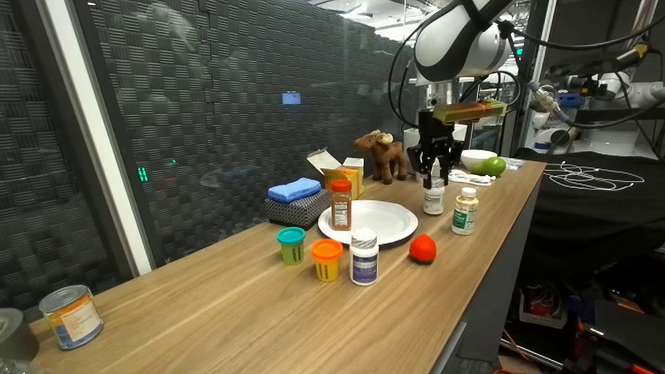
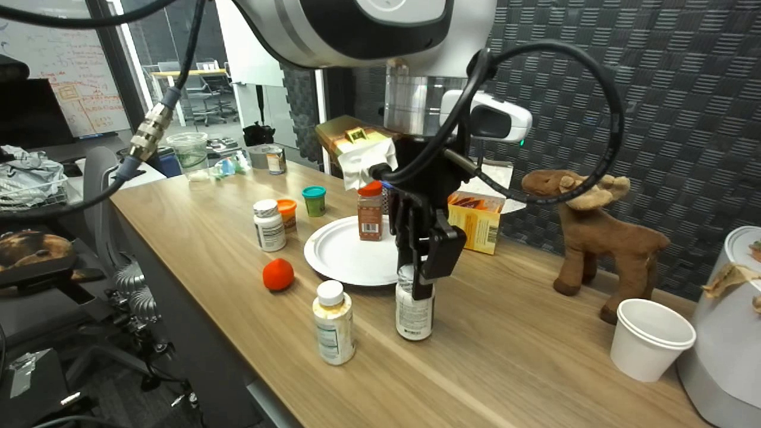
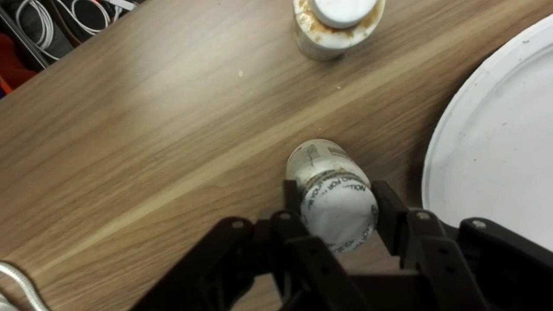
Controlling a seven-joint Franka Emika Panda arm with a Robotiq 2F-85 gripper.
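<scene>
A white bottle (image 2: 414, 314) with a printed seal over its top stands upright on the table, just beside the plate. My gripper points down and is shut on this bottle near its top, one finger on each side in the wrist view. From exterior view 1 the same white bottle (image 1: 434, 200) shows below the dark fingers, its base at the table surface. The round white plate (image 2: 329, 265) lies next to it and carries a red-capped spice jar (image 1: 341, 214).
Close by stands a green-labelled bottle (image 1: 464, 215). A tomato-like red object (image 1: 423, 247), another white bottle (image 1: 364, 262) and two small tubs sit beyond the plate. A toy moose (image 2: 606, 239) and paper cups (image 2: 646, 346) occupy the wall side. The table's far end has clear room.
</scene>
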